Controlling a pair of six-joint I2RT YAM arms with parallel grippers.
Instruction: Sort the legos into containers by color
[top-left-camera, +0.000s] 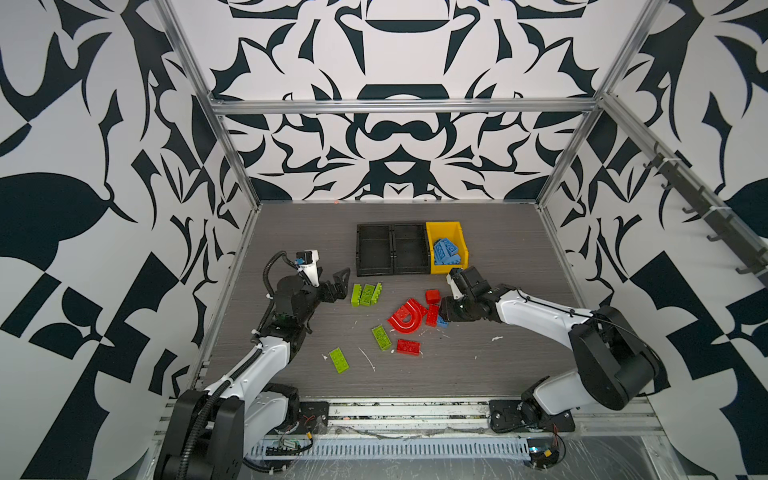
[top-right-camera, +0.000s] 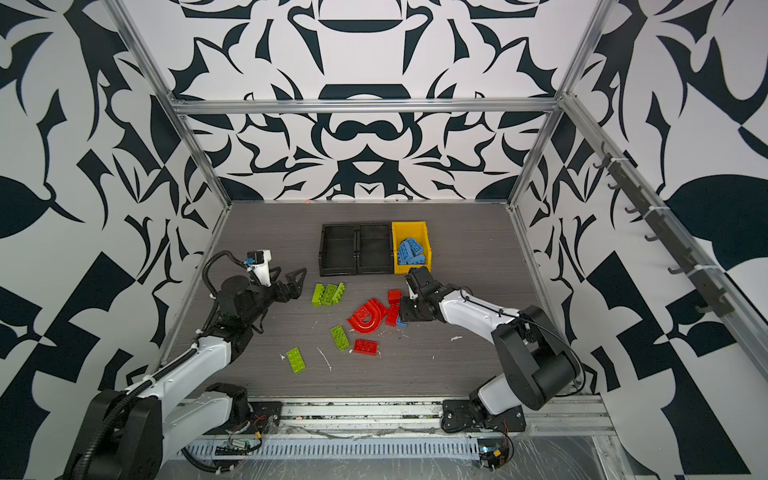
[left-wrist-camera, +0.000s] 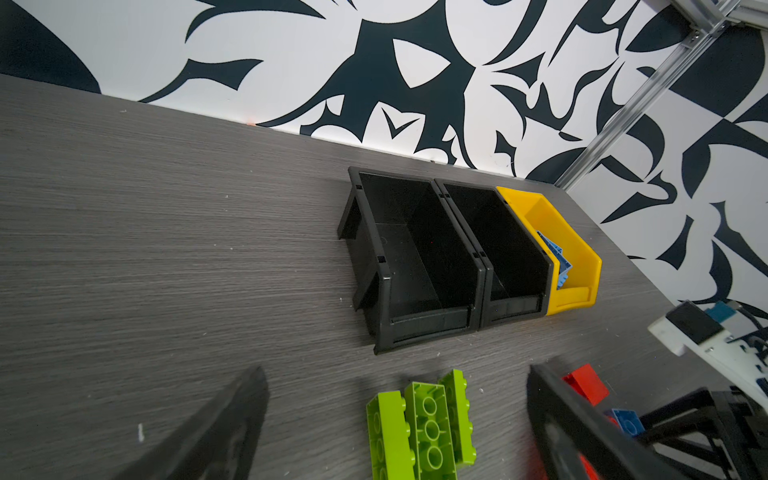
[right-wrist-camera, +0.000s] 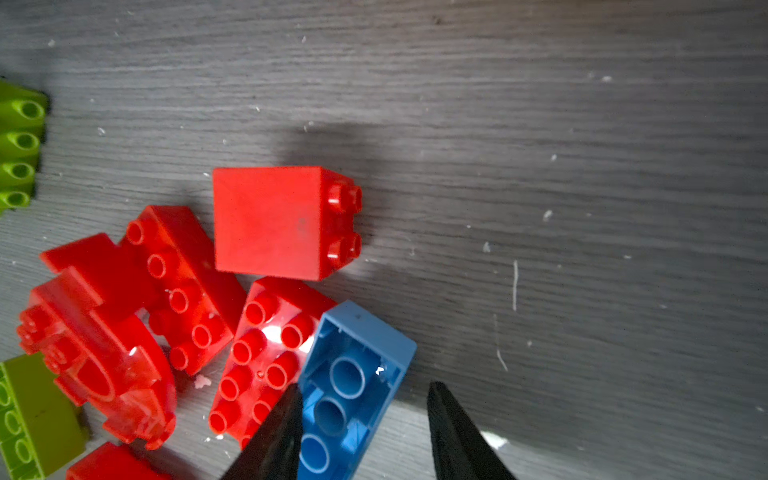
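Note:
My right gripper is open, low over a blue brick (right-wrist-camera: 352, 372), which sits between its fingertips against red bricks. Red pieces (top-left-camera: 404, 316) lie in the middle of the table, including a curved one and a block (right-wrist-camera: 268, 220). Several green bricks (top-left-camera: 366, 294) lie left of and in front of them. My left gripper (top-left-camera: 340, 284) hangs open at the left, above the table near the green bricks, with nothing between its fingers. A yellow bin (top-left-camera: 460, 236) holds blue bricks; two black bins (top-left-camera: 392, 252) beside it look empty.
The bins stand in a row at the back. Bare table (top-right-camera: 264, 228) is free at the back left and on the right. The patterned walls and metal rails enclose the workspace.

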